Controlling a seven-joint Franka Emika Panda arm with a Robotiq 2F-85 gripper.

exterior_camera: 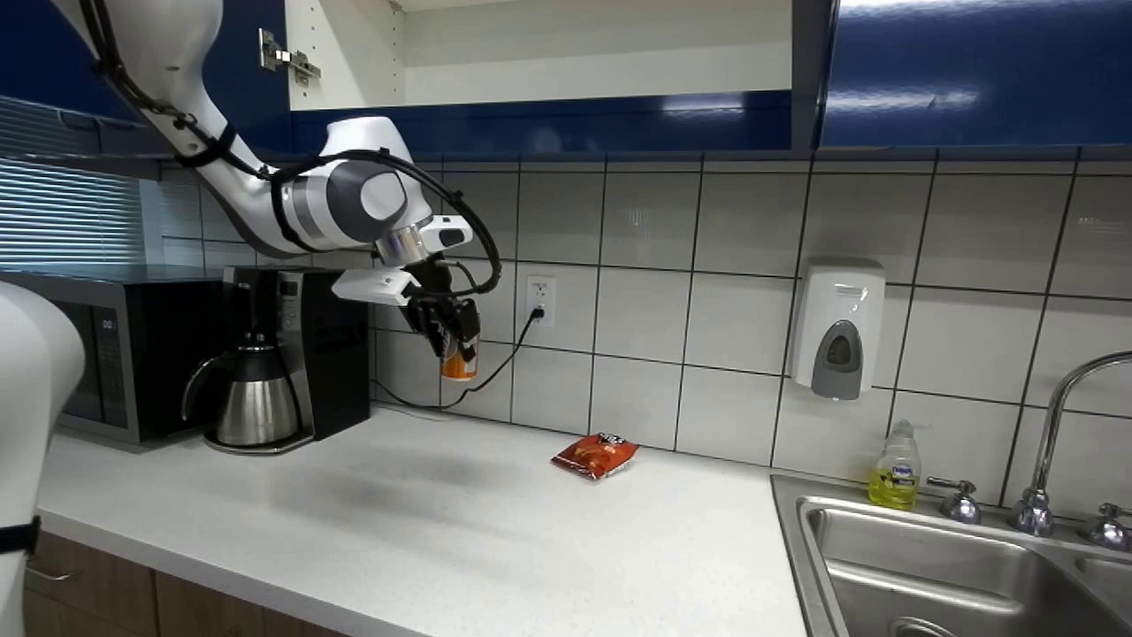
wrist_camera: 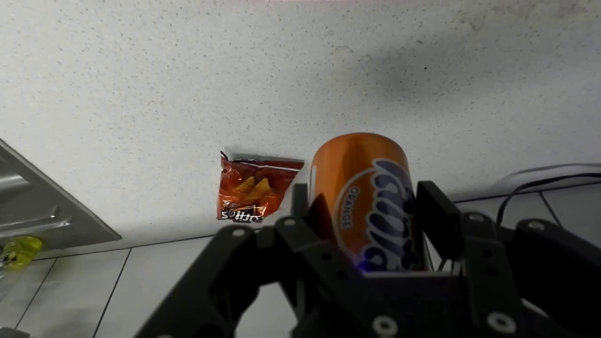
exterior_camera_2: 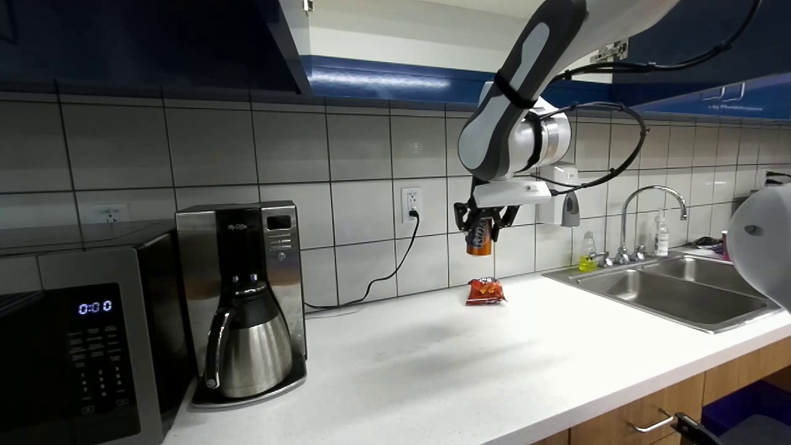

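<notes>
An orange soda can (wrist_camera: 360, 191) with a white and purple logo is held between the black fingers of my gripper. Exterior view 1 has the can (exterior_camera: 459, 363) in the air, well above the counter and close to the tiled wall, with the gripper (exterior_camera: 446, 324) shut around its upper part. From the other side, the can (exterior_camera_2: 479, 238) hangs roughly upright below the gripper (exterior_camera_2: 486, 217). The fingers hide the can's upper end.
A red chip bag (exterior_camera: 596, 455) lies on the white counter (exterior_camera: 424, 531) by the wall. The coffee maker (exterior_camera_2: 241, 311) and microwave (exterior_camera_2: 81, 334) stand at one end, the sink (exterior_camera: 944, 563) at the other. An open cabinet (exterior_camera: 594, 48) is overhead. A power cord (exterior_camera_2: 385, 275) runs along the wall.
</notes>
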